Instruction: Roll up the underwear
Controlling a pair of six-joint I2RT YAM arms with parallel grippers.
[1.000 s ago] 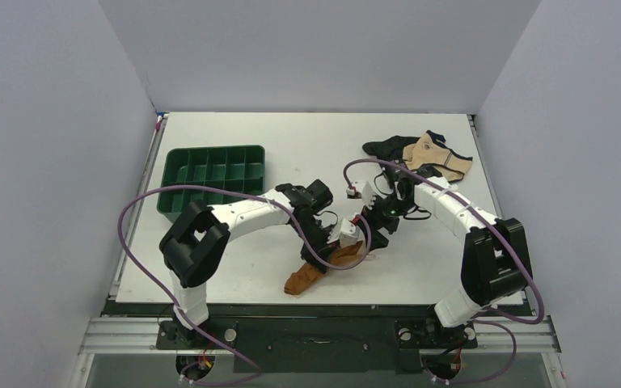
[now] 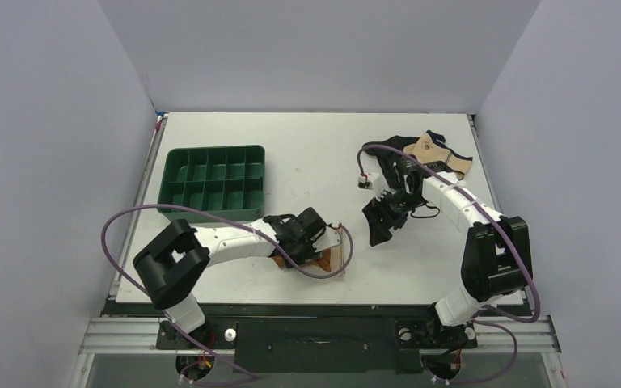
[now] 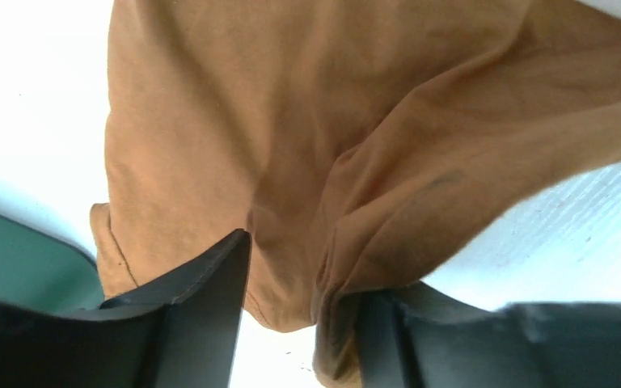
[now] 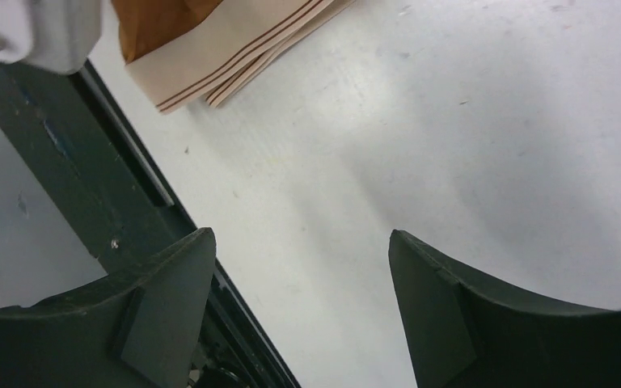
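Observation:
The brown underwear (image 3: 202,137) lies on the white table, with folds and a lifted ridge in the left wrist view. My left gripper is over it with its fingers apart. A gathered fold passes between them, against the right-hand finger, and does not appear clamped. From above, the left arm covers most of the garment; its beige waistband (image 2: 339,255) points right. That striped waistband also shows at the upper left of the right wrist view. Off to the right of the cloth, my right gripper hangs open above bare table.
A green compartment box (image 2: 210,210) stands at the left, close behind the left arm. Black and beige garments (image 2: 441,153) are heaped at the back right. Bare table lies at the centre back and front right.
The underwear has shifted left and turned, with its waistband now more upright in view. My left gripper moved left and toward the front; the right gripper drew back from the cloth.

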